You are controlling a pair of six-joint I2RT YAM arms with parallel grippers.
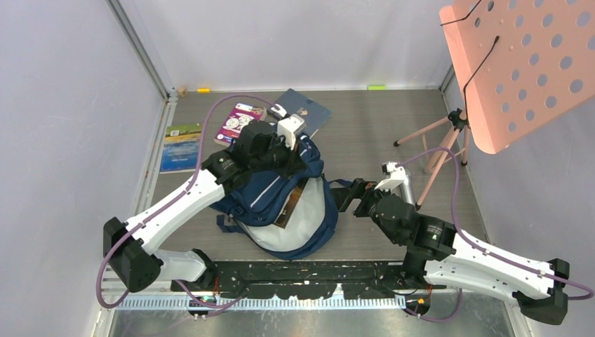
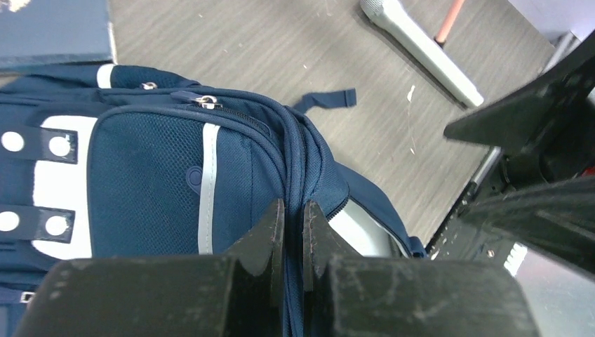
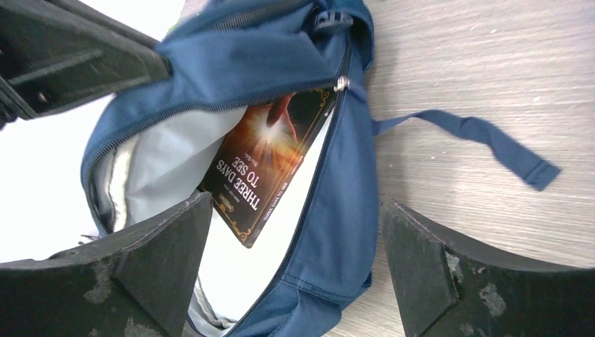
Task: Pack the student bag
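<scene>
The navy bag lies in the middle of the table, its mouth held apart with a pale lining showing. A dark book titled "Three Days to See" rests inside it, its upper end hidden under the bag's zipped edge. My left gripper is shut on the folded fabric at the bag's mouth. To the bag's right, my right gripper stands open and apart from it, empty between its fingers.
A blue-covered book lies at the left, a magenta book and a dark blue book behind the bag. A silver microphone-shaped item and a tripod stand to the right. At the back right of the table is the tripod with a pink perforated board.
</scene>
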